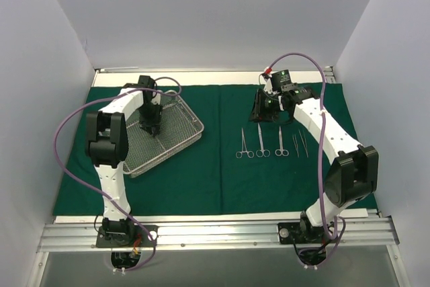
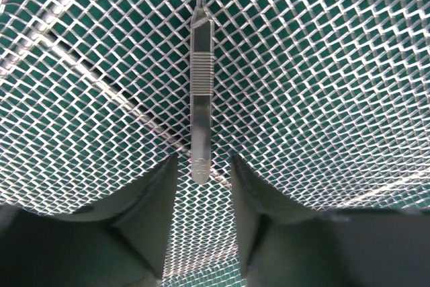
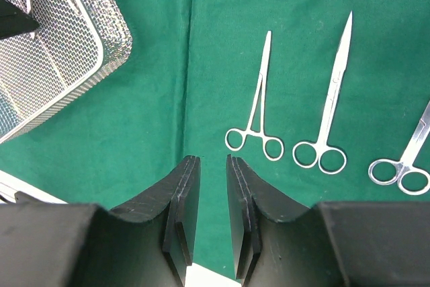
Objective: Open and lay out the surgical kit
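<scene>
In the wire tray on the left, my left gripper hangs low over a flat metal scalpel handle, its fingers parted on either side of the handle's rounded end. My right gripper is over the right half of the green cloth, fingertips close together, with nothing visible between them. Below it lie a haemostat, long scissors, another pair of scissors and, in the top view, thin tweezer-like instruments.
The green cloth covers the table inside a pale frame. Its middle and front are clear between tray and laid-out instruments. Grey walls stand at both sides.
</scene>
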